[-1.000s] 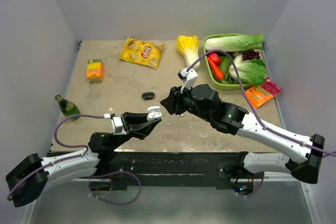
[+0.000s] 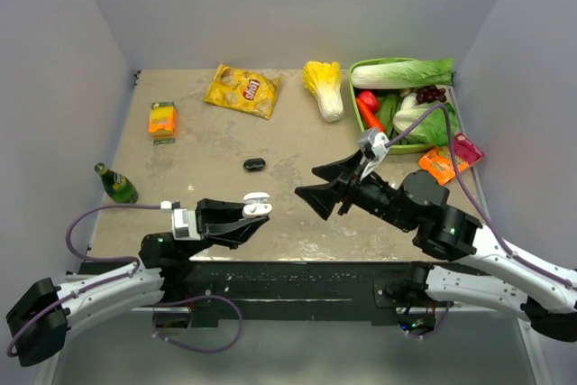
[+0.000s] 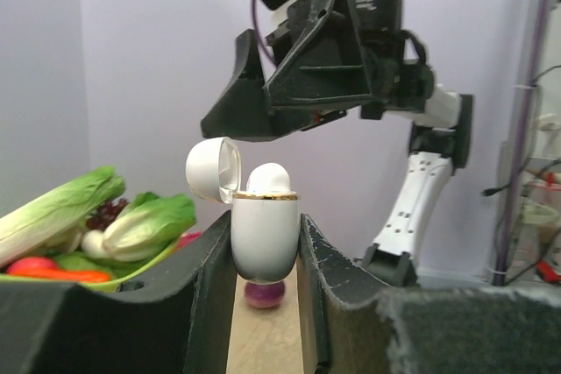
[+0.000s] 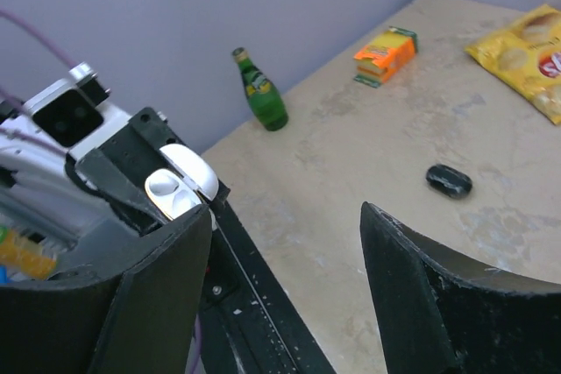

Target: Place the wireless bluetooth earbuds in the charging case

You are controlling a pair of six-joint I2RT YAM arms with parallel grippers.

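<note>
A white charging case (image 2: 256,209) with its lid flipped open is gripped by my left gripper. In the left wrist view a gold band rings the case (image 3: 264,238), and white shows inside; I cannot tell whether that is earbuds. My right gripper (image 2: 326,188) is part open to the right of the case, its fingers apart with nothing visible between them. In the right wrist view the case (image 4: 178,190) appears lower left, beyond the fingers.
A small black object (image 2: 254,164) lies mid-table. Behind are a chips bag (image 2: 242,91), yellow cabbage (image 2: 323,87) and a green vegetable basket (image 2: 388,147). A bottle (image 2: 115,183) and orange box (image 2: 162,122) stand left. The central table is mostly clear.
My right gripper has moved rightward, away from the case, and its fingers look more spread. My left gripper with the case has shifted slightly left and down in the top view.
</note>
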